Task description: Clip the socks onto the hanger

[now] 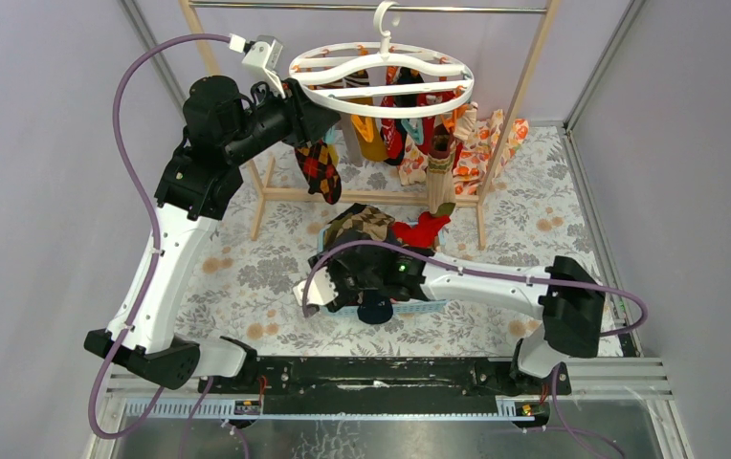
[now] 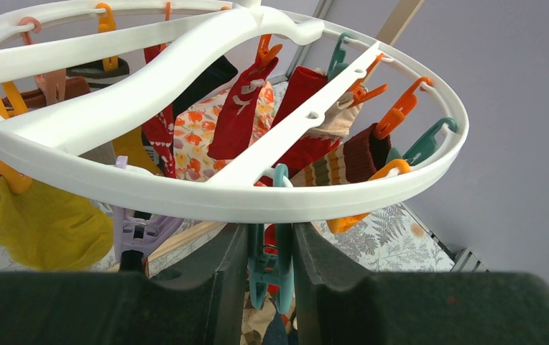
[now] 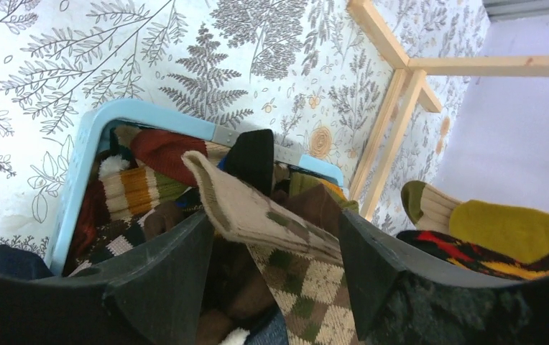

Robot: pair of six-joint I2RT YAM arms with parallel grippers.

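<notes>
The round white hanger [image 1: 457,96] hangs from the rail with several clipped socks under it. At its left rim, my left gripper is shut on a teal clip [image 2: 284,237]; no sock shows in that clip. Low over the blue basket [image 3: 74,208] my right gripper is open, its fingers [image 3: 185,251] well apart. Between them, and not pinched, lies a brown-and-cream argyle sock [image 3: 315,295] with its beige cuff [image 3: 214,190] standing up. Several other socks, some striped [image 3: 139,192], fill the basket.
An argyle sock [image 1: 319,172] hangs close below my left gripper. The wooden stand [image 3: 394,136] rises beside the basket, with hanging socks [image 3: 509,223] near my right fingers. A dark blue piece [image 1: 375,308] droops over the basket's front. Patterned floor around it is clear.
</notes>
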